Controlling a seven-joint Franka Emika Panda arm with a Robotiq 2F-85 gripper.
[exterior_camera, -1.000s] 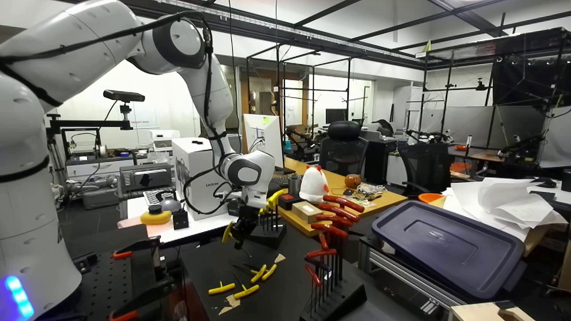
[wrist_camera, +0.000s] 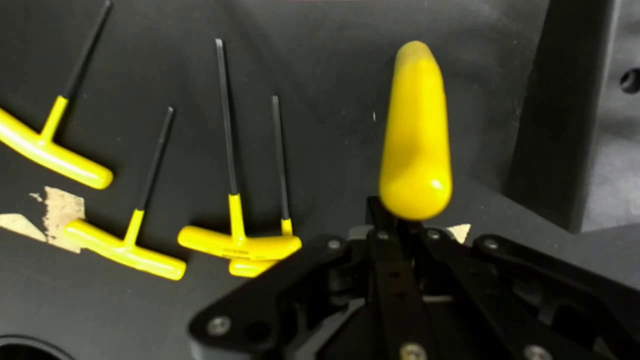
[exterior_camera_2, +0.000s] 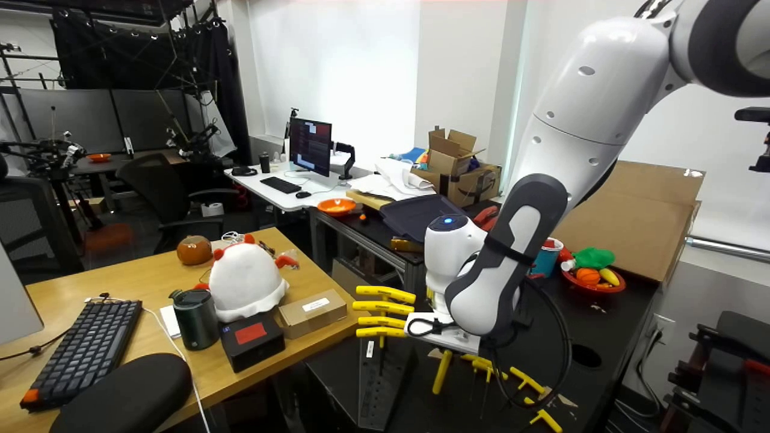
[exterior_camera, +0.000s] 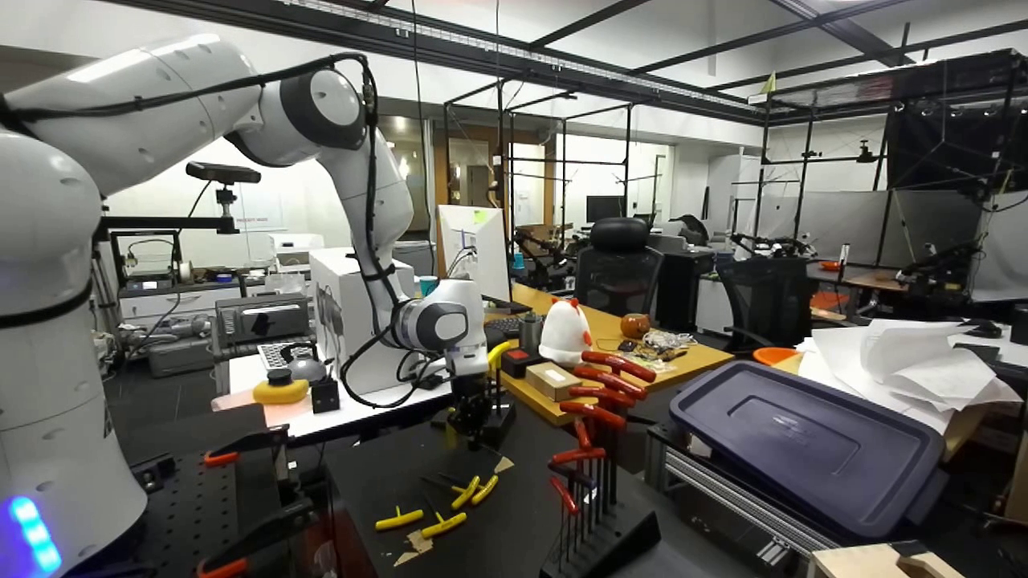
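My gripper is shut on a yellow T-handle hex key (wrist_camera: 415, 132); its handle points toward the wrist camera and hides most of its shaft. In exterior view 1 the gripper (exterior_camera: 472, 433) hangs above the black table, close to the back rack. In exterior view 2 the arm hides the fingers, and a yellow handle (exterior_camera_2: 441, 371) shows below the wrist. That rack (exterior_camera_2: 379, 393) holds several yellow-handled keys (exterior_camera_2: 384, 307); in the wrist view part of a black rack (wrist_camera: 624, 156) lies right of the held key. Several loose yellow keys (wrist_camera: 237, 243) lie on the table.
A second rack (exterior_camera: 626, 539) with red-handled keys (exterior_camera: 602, 414) stands at the table's front right. A wooden desk (exterior_camera_2: 317, 325) carrying a small cardboard box (exterior_camera_2: 311, 314) adjoins the back rack. Tan scraps (wrist_camera: 63, 219) lie near the loose keys. Bare tabletop surrounds them.
My gripper has swung from a tilted pose to a more upright one and shifted rightward, in front of the back rack. The held yellow handle, earlier sticking out to its left, is now mostly hidden there.
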